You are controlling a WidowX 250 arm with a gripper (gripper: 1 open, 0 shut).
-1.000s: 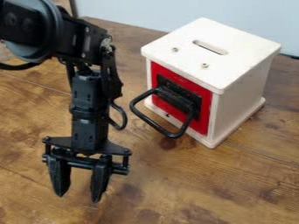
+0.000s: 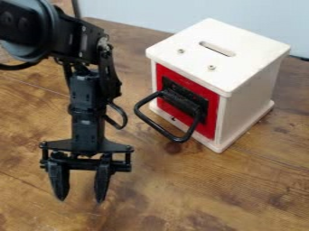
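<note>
My black gripper (image 2: 81,183) hangs on the left, low over the wooden table, its two fingers apart with nothing visible between them. To its upper right stands a pale wooden box (image 2: 248,95) with a slot and screws on top. Its red front (image 2: 207,135) carries a black panel and a black loop handle (image 2: 168,134) that sticks out toward the arm, apart from the gripper.
The wooden table (image 2: 211,194) is clear in front of the box and to the right of the gripper. A pale wall runs along the back.
The arm and gripper have shifted slightly to the left. The box and its handle have not moved.
</note>
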